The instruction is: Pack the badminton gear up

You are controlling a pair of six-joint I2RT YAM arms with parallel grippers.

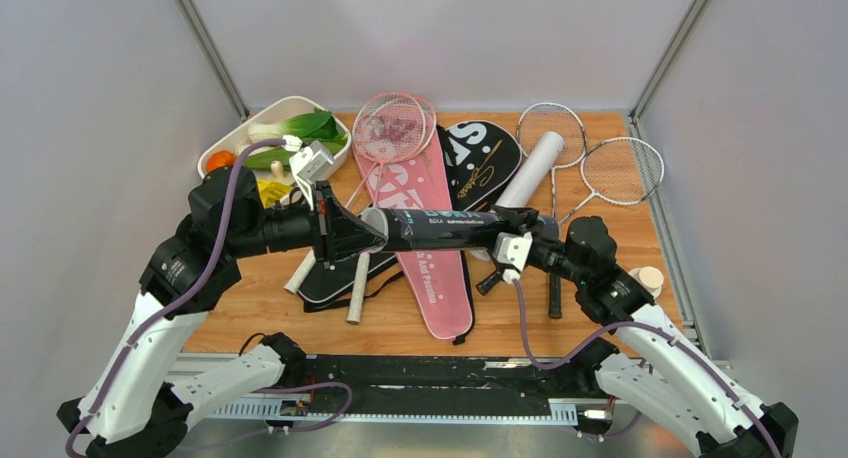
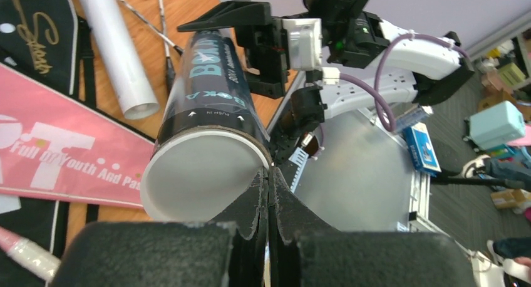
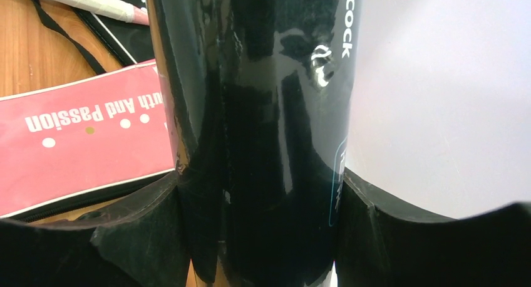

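A black shuttlecock tube is held crosswise over the bags, my right gripper shut on it. My left gripper is shut at the rim of the tube's white end; whether the rim is between its fingertips I cannot tell. Below lie a pink racket bag, a black bag, pink rackets, two white rackets and a white tube.
A white basket of vegetables stands at the back left. A small round pale object is at the right edge. Bare wood shows at the front left.
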